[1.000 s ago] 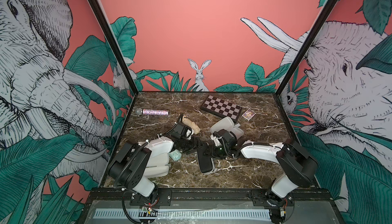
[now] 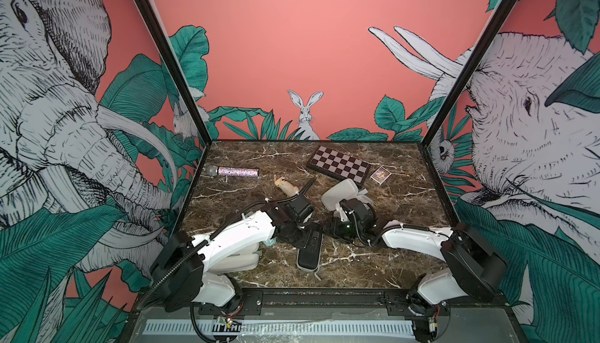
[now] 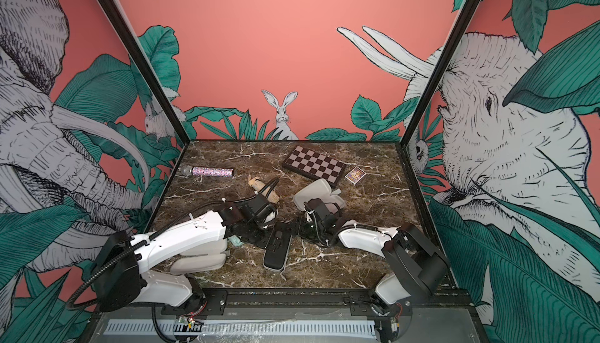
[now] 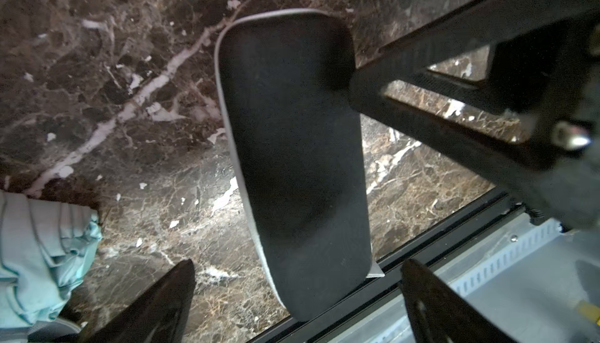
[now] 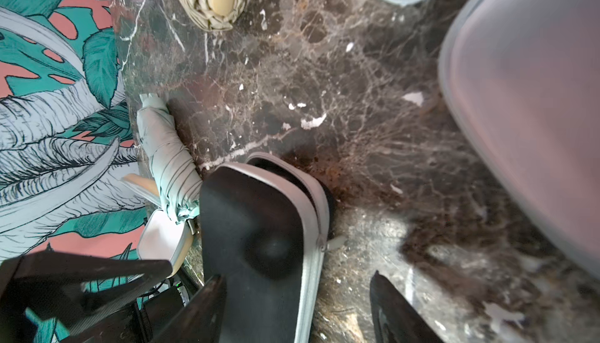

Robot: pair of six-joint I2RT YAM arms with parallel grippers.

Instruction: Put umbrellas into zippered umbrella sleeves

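A black zippered sleeve (image 2: 309, 257) lies at the front middle. Its white zipper edge gapes at the far end in the right wrist view, and the zipper pull (image 5: 337, 243) hangs on the side. My left gripper is open above this sleeve (image 4: 300, 155), fingers apart on either side. From the right, my open right gripper stands close to the sleeve (image 5: 256, 236), holding nothing. A teal umbrella (image 5: 168, 155) lies left of it, mostly hidden under the left arm from above. Farther back rests a beige umbrella (image 2: 287, 186).
Light grey sleeves lie open at left (image 2: 240, 263) and behind my right gripper (image 2: 340, 194). A chessboard (image 2: 339, 165), a card box (image 2: 380, 175) and a glittery microphone (image 2: 237, 172) are at the back. The front right table is clear.
My left arm drew up from the black sleeve. The sleeve's near end has shifted slightly toward the front left. The right arm moved only a little.
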